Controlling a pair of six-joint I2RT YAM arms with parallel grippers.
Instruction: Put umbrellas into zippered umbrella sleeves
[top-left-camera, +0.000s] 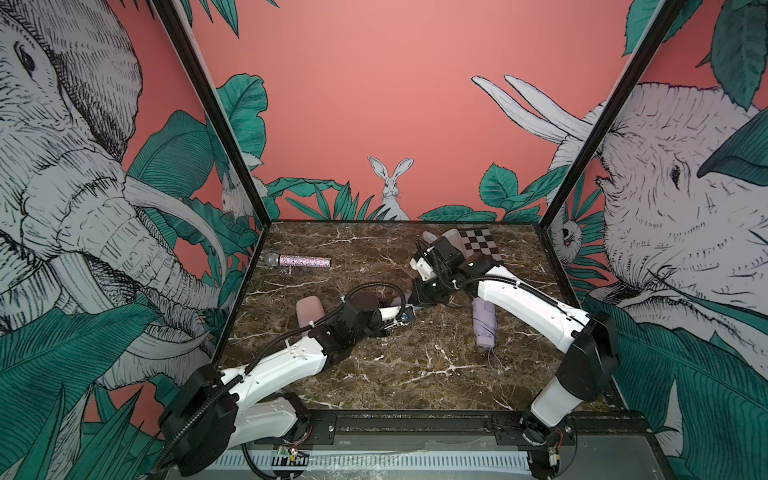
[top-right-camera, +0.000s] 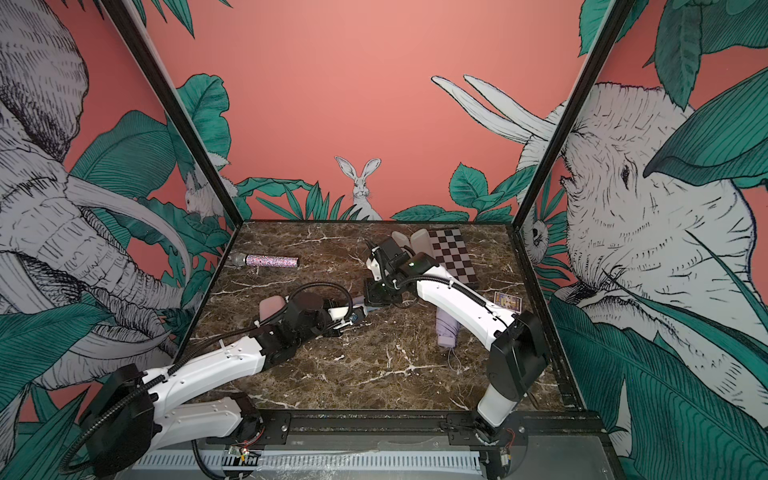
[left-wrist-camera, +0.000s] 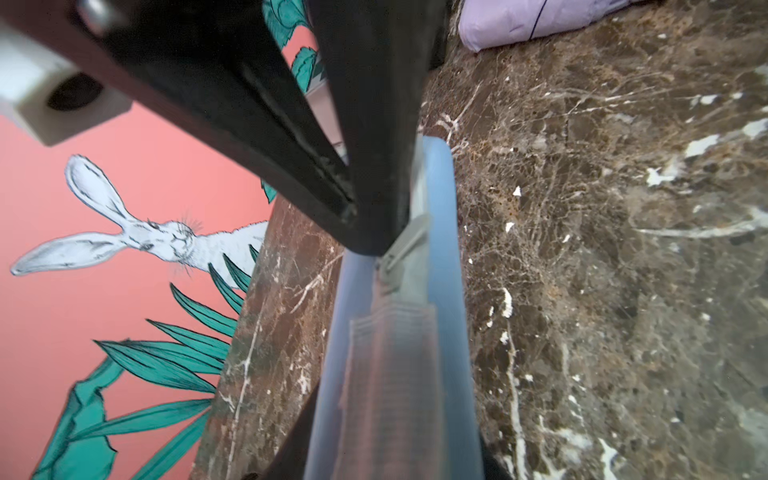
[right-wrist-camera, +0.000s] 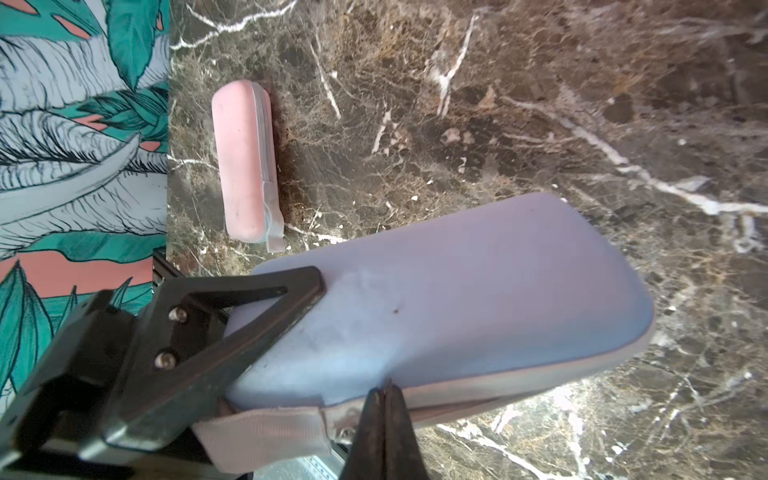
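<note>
A blue zippered sleeve (right-wrist-camera: 464, 296) is held above the table by my left gripper (top-left-camera: 396, 317), which is shut on one end of it. In the left wrist view its zipper and grey fabric tab (left-wrist-camera: 396, 384) face the camera. My right gripper is shut, its tips at the zipper edge beside the pull (left-wrist-camera: 400, 256); whether the thin pull sits between them cannot be told. A purple folded umbrella (top-left-camera: 484, 324) lies on the table at the right. A pink sleeve (right-wrist-camera: 240, 160) lies at the left, partly behind my left arm in the top views.
A glittery pink tube (top-left-camera: 304, 261) lies at the back left. Behind my right arm are pale sleeves (top-right-camera: 416, 240) and a checkered board (top-right-camera: 454, 254). A small card (top-right-camera: 507, 301) lies at the right. The front middle of the table is clear.
</note>
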